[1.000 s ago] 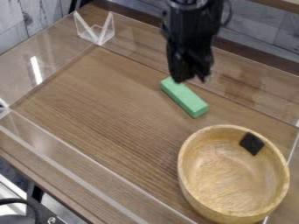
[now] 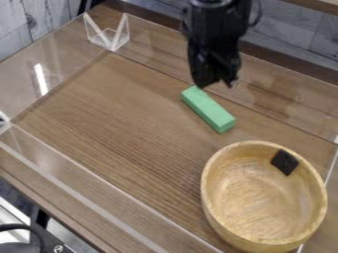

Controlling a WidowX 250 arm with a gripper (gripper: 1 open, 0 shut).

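Observation:
My gripper (image 2: 199, 77) hangs dark and blurred at the top middle, above and behind a green bar (image 2: 208, 109) lying on the wooden table (image 2: 106, 128). Its fingers look shut, with nothing seen between them. A round tan bowl (image 2: 258, 212) fills the lower right, with a small black block (image 2: 286, 160) at its upper right rim.
A clear acrylic holder (image 2: 109, 32) stands at the back left. Black cables lie at the bottom-left corner beyond the table edge. The left and middle of the table are clear.
My gripper moved up a little from near the green bar. The bar, bowl and block stay where they were.

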